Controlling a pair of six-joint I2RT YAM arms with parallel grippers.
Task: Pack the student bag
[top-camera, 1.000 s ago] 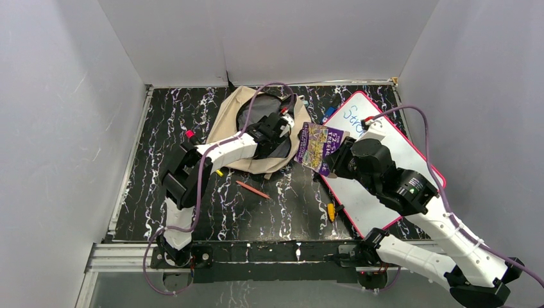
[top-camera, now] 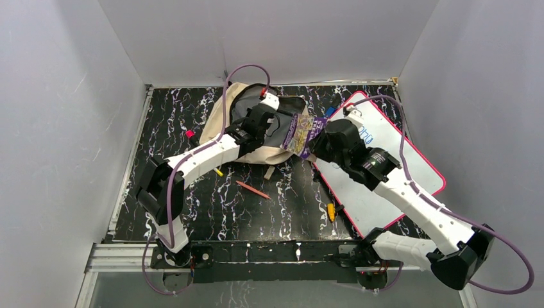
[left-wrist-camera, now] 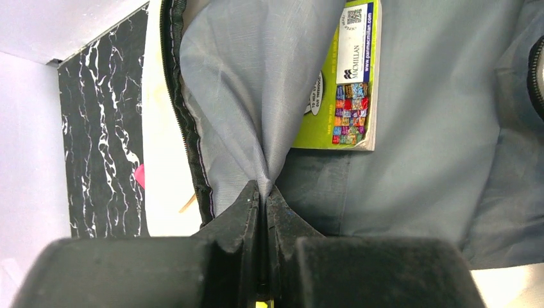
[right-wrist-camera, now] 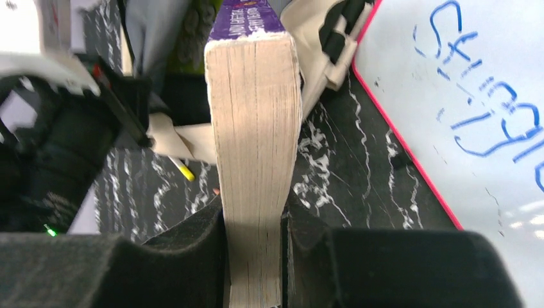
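The open beige bag (top-camera: 212,123) with its grey lining lies at the back middle of the table. My left gripper is shut on a gathered fold of the grey bag lining (left-wrist-camera: 256,83). Inside the bag, a green book (left-wrist-camera: 351,122) shows partly behind that fold. My right gripper is shut on a thick purple book (right-wrist-camera: 253,115), gripping it by its edges with the pale page block facing the wrist camera. In the top view the purple book (top-camera: 299,133) hangs at the bag's right edge, its far end over the opening.
A red-edged whiteboard (top-camera: 391,167) with blue writing lies at the right. In front of the bag lie a reddish pencil-like item (top-camera: 253,189) and, farther right, a yellow-and-black tool (top-camera: 331,212). A red-tipped marker (top-camera: 190,135) sits left of the bag. The front middle is mostly clear.
My left gripper has moved left and back, and the bag's opening looks wider. The right arm has carried the purple book left, up to the bag's edge.
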